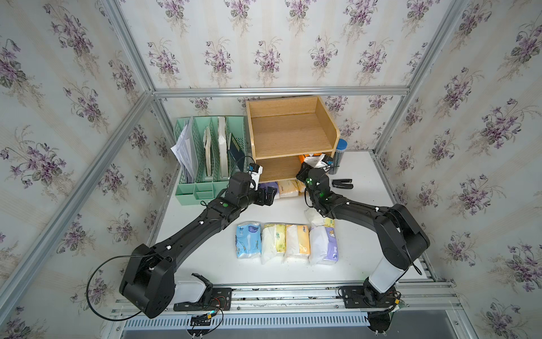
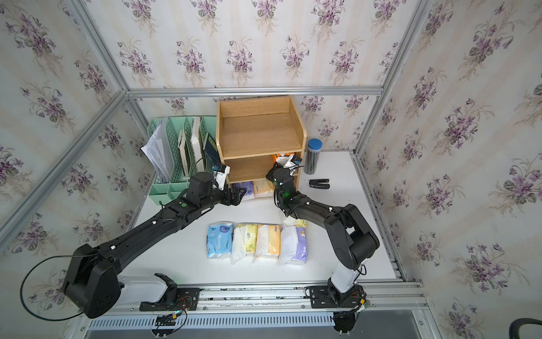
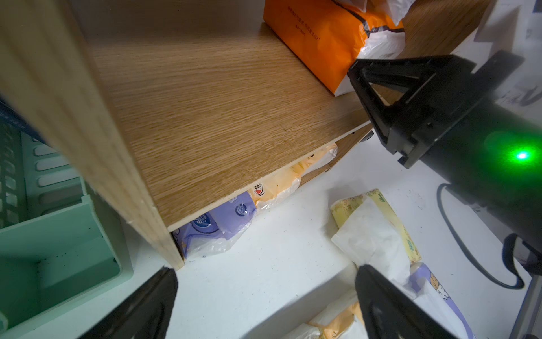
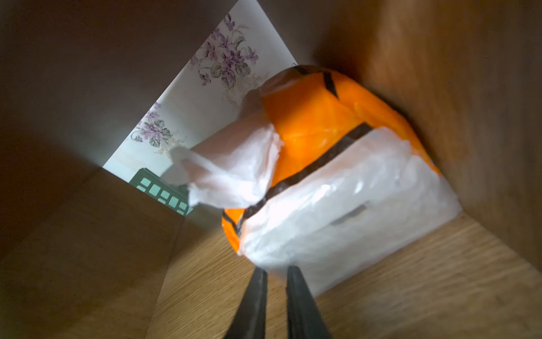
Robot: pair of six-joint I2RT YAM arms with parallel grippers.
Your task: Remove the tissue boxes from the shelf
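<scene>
An orange-and-white tissue pack (image 4: 338, 107) sits in the middle compartment of the wooden shelf (image 1: 290, 127), against the side wall at the right. My right gripper is at that compartment, its fingertips close together at the pack's lower front edge; whether they touch it is unclear. My left gripper (image 1: 264, 195) stands open and empty at the left front of the shelf. Purple (image 3: 237, 214) and peach (image 3: 282, 180) packs lie in the bottom compartment. Several packs, blue (image 1: 247, 240), yellow, peach (image 1: 297, 243) and lilac, lie on the table in front.
A mint file organiser (image 1: 186, 189) with papers and folders stands left of the shelf. A steel tumbler with blue lid (image 2: 314, 152) and a black stapler (image 2: 319, 183) are at the right. The table's right side is fairly clear.
</scene>
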